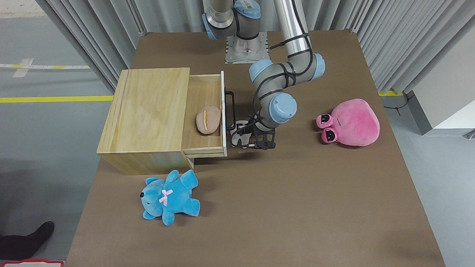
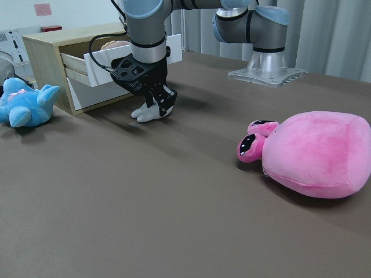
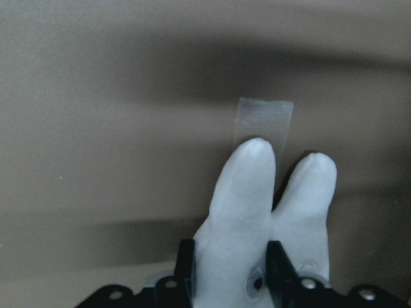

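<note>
A white plush toy (image 3: pixel 234 212) with two stubby limbs or ears lies low at the foot of the open drawer (image 1: pixel 202 89), over a strip of clear tape. My gripper is open around it, its black fingers apart on either side of the fabric in the wrist view; in the left view the gripper (image 2: pixel 158 99) points down onto the white toy (image 2: pixel 148 113). A bun-like plush (image 1: pixel 207 119) lies inside the drawer.
The wooden cabinet (image 1: pixel 144 106) stands left of me, with a blue bear (image 1: pixel 171 198) before it. A pink plush (image 1: pixel 351 122) lies to the right. The front and centre of the table (image 1: pixel 302 209) are clear.
</note>
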